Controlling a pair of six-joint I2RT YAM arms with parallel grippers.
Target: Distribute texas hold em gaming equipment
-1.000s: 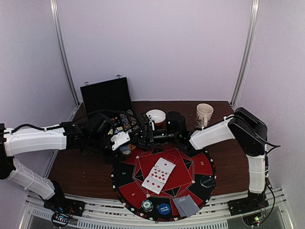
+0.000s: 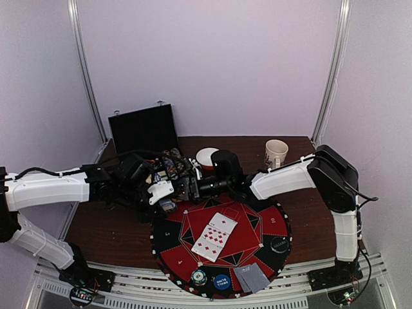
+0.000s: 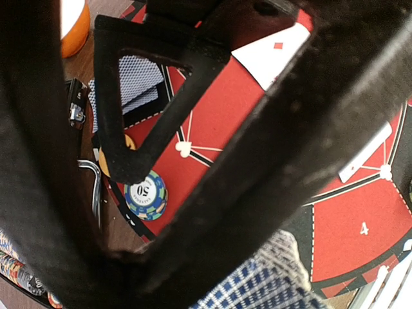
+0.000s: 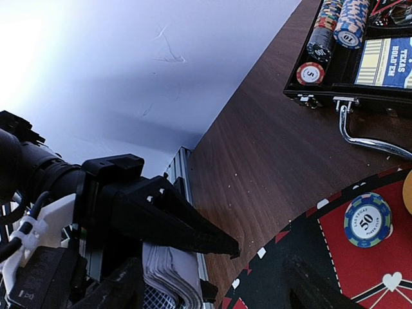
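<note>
A deck of cards with blue-patterned backs is between the fingers of my left gripper, which is shut on it. The same deck shows at the bottom of the left wrist view, partly behind a dark finger. Close beside it, over the back left of the round mat, is my right gripper, part open; I see nothing held in it. Its blurred dark fingers stand apart at the bottom of the right wrist view. The two grippers overlap from above, hiding their tips.
Face-up cards lie mid-mat. Near the front are a chip stack, a blue button and face-down cards. An open chip case stands behind, with a white bowl and a mug. Table is clear at right.
My right gripper has shifted left, toward the left gripper, over the last second. The left arm is nearly still, and the things on the mat have not moved.
</note>
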